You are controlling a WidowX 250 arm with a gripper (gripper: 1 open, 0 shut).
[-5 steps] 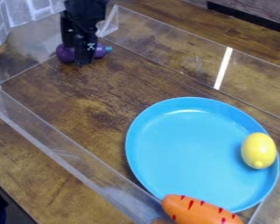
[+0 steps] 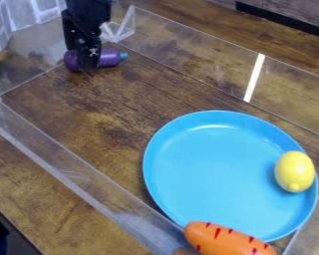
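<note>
At the top left of the camera view my black gripper (image 2: 87, 52) hangs over a purple eggplant toy (image 2: 109, 59), which lies on the wooden surface. The gripper is open, its tips just at or over the toy's left half; whether they touch it cannot be told.
A blue plate (image 2: 211, 169) fills the lower right, with a yellow lemon (image 2: 294, 171) on its right side and an orange carrot (image 2: 229, 242) at its front edge. Clear plastic walls border the work area. The middle left of the wooden surface (image 2: 96, 120) is bare.
My gripper has moved slightly up and to the left in the view, uncovering more of the eggplant. The plate, lemon and carrot have not moved.
</note>
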